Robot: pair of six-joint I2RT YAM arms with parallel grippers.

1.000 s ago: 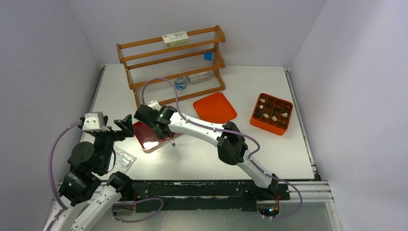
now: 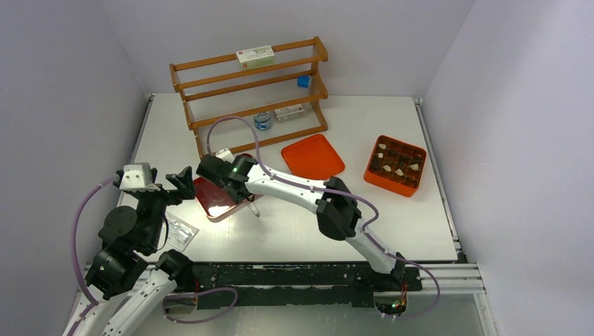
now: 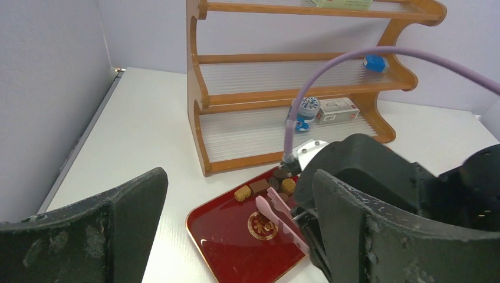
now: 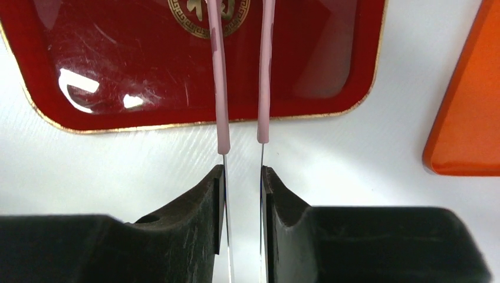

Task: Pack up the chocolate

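My right gripper is shut on a pair of thin metal tongs with pink-coated arms [image 4: 222, 112]. In the left wrist view the pink tips [image 3: 275, 219] stand apart over the dark red tray [image 3: 218, 236], close to the chocolates, with nothing visible between them. At the tray's far end lie several chocolates, among them a gold one [image 3: 242, 193] and a brown square one [image 3: 258, 186]; the right arm hides part of that end. My left gripper is open and empty, left of the tray. The orange box [image 2: 375, 180] at the right has compartments, several holding pieces.
An empty orange lid [image 2: 313, 157] lies between tray and box. Behind stands a wooden rack [image 2: 183, 105] with small boxes and a jar [image 2: 263, 121]. A clear packet [image 2: 181, 232] rests near the left arm. The table's front right is free.
The right arm shifted slightly. The tongs' rear end now sits a little further right and toward the front. The left arm has not moved.
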